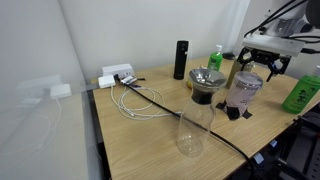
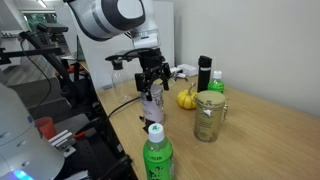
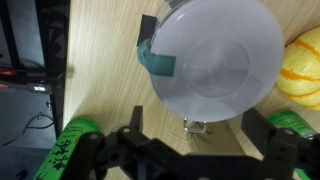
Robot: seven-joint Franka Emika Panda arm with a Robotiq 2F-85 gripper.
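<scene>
A whitish jar with a round lid (image 1: 247,80) stands upright toward the right of the table in exterior view 1. Exterior view 2 shows the jar (image 2: 152,104) directly below the arm. My gripper is open at the lid's near edge, its dark fingers (image 3: 128,143) spread apart. Between them, in the wrist view, lies a small metal clasp (image 3: 197,127) at the rim of the translucent lid (image 3: 225,55). A teal tab (image 3: 157,60) sits on the left side of the rim. Whether the fingers touch the jar cannot be told.
A tan canister (image 2: 209,117) and a green bottle (image 2: 157,155) stand near the jar. A metal bowl (image 1: 208,77), yellow gourd (image 2: 187,98) and black cylinder (image 1: 181,60) are farther off. A clear glass (image 1: 194,132) stands toward the front, with cables (image 1: 145,106) behind.
</scene>
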